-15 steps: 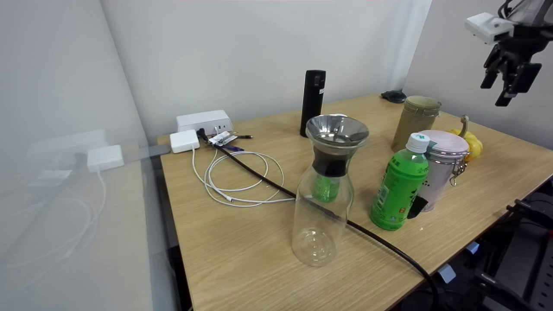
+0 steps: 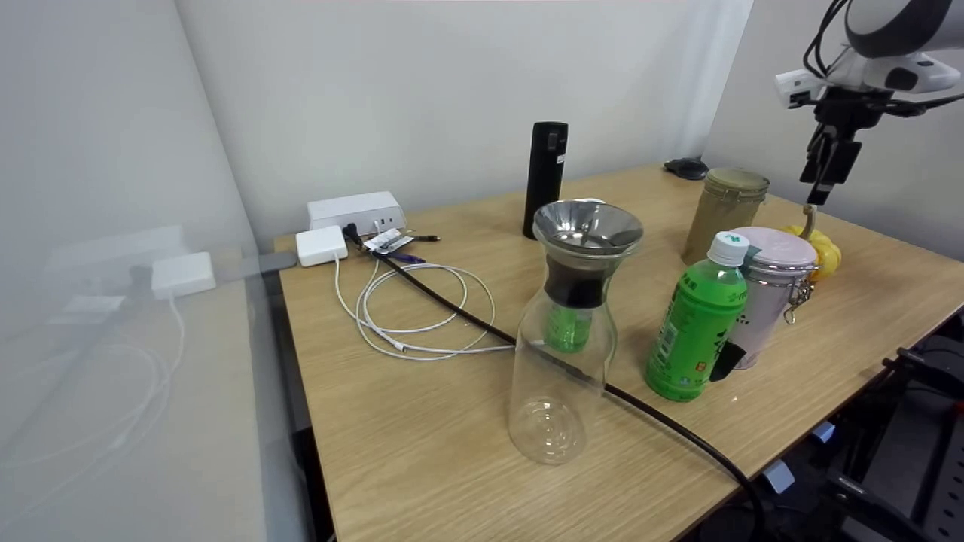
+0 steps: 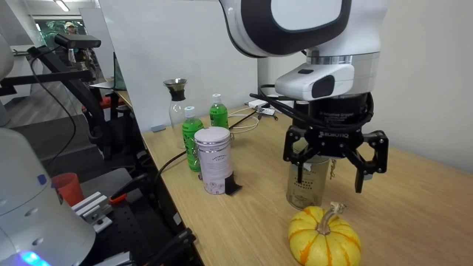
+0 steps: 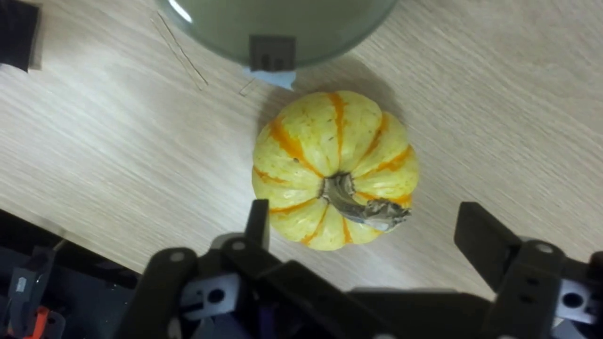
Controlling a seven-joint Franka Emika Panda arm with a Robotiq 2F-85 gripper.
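A yellow pumpkin (image 4: 305,135) with orange stripes and a curved dry stem sits on the wooden table; in the second exterior view the same pumpkin (image 3: 323,244) is at the front. My gripper is open above the table, its fingers wide apart and nothing held. In the wrist view the pumpkin lies beyond the fingertips, nearer the left one. From the second exterior view, the gripper (image 3: 329,185) hangs higher than the pumpkin, in front of a greenish canister (image 3: 306,186). The first exterior view has the pumpkin (image 2: 827,257) partly hidden by a pink canister (image 2: 768,280).
Close behind the pumpkin stands the greenish canister. Green bottles (image 3: 191,133), a glass carafe (image 2: 560,379) and a tall black object (image 2: 544,181) stand farther off. A black cable (image 2: 669,423) crosses the table. Bare wood lies right of the pumpkin (image 3: 412,212).
In the first exterior view my gripper has moved left and its wrist has turned, bringing it over the pumpkin's side of the table. The objects on the table have stayed put.
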